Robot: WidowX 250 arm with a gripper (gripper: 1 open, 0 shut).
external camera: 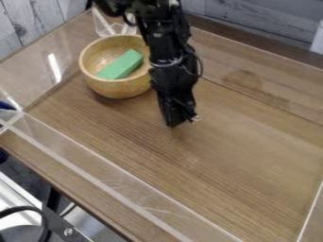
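Note:
The black robot arm comes down from the top of the view, and its gripper (178,113) hangs low over the bare wooden table, just right of a round wooden bowl (98,81). The gripper looks shut, with nothing visible between its fingers, though it is small and dark. A green block (121,64) lies in the bowl.
A clear crinkled object (113,21) is behind the bowl. The table (202,180) is free in front and to the right. Cables hang past its left edge at the lower left.

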